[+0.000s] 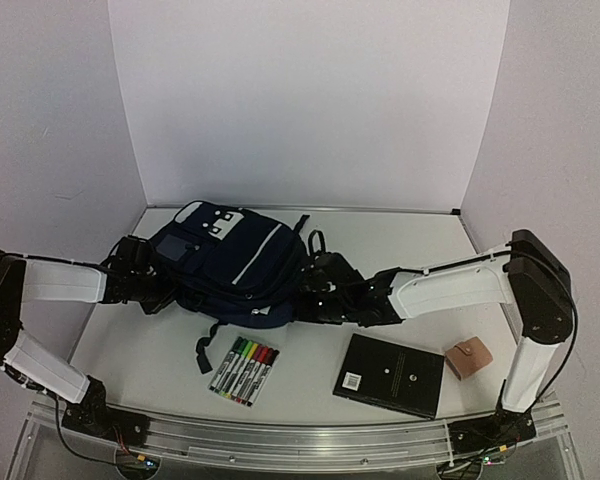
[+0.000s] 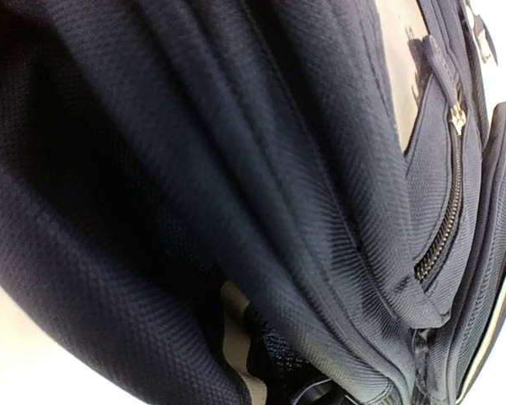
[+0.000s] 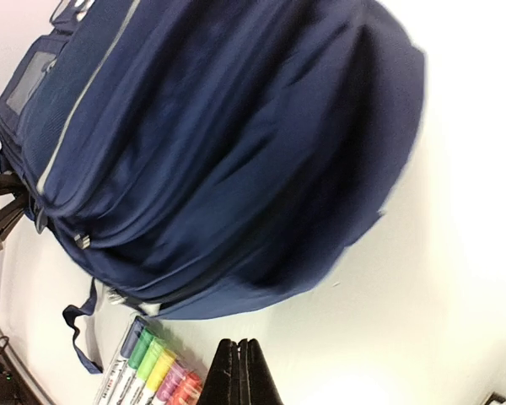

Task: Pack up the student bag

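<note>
The navy backpack point(image 1: 230, 255) lies on the table's left half, its right end bulging and blurred in the right wrist view. My right gripper is shut, its fingertips together with nothing between them. Apart from them, up and to the left, a small light zipper pull point(image 3: 115, 297) shows blurred along the bag's lower edge. My left gripper is at the bag's left front edge; whether it grips fabric there is unclear. Dark cloth point(image 2: 261, 169) fills the left wrist view and covers its fingers. Coloured markers point(image 1: 245, 371) lie in front of the bag.
A black notebook point(image 1: 389, 375) lies front right, with a small brown wallet point(image 1: 468, 357) beside it. A loose strap point(image 1: 205, 350) hangs out next to the markers. The back right of the table is bare.
</note>
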